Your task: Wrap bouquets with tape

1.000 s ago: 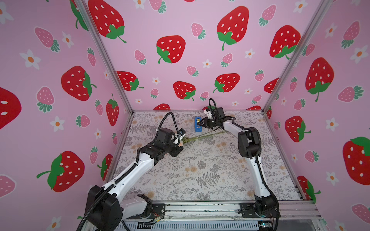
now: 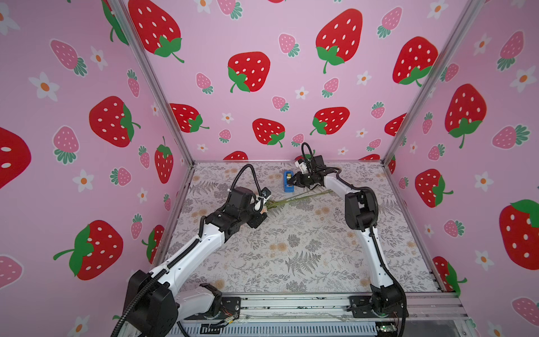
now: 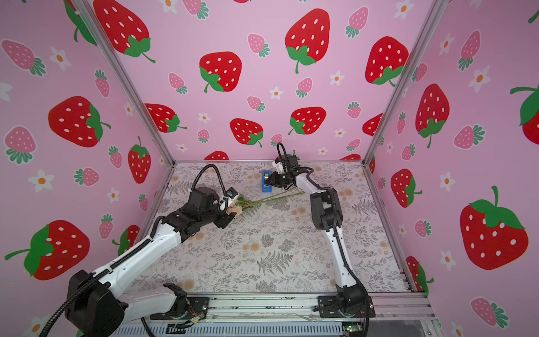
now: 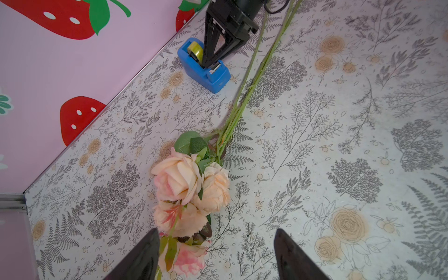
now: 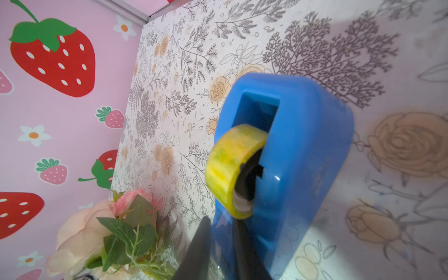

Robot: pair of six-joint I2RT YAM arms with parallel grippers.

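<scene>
The bouquet of peach-pink roses lies on the patterned table in the left wrist view, its long green stems running to the upper right. Above it my left gripper stands open and empty, one finger overlapping the lowest blooms in that view. A blue tape dispenser stands upright behind the stems and carries a yellow tape roll. My right gripper is at the dispenser's front part, just past the roll, its fingers a little apart. Whether any tape lies between them cannot be made out.
The pink strawberry-print back wall rises close behind the dispenser. Open tabletop spreads in front of the stems and between the two arms.
My right arm has shifted very slightly, its gripper a touch lower and to the left in the top left view. The left arm, dispenser and stems look the same.
</scene>
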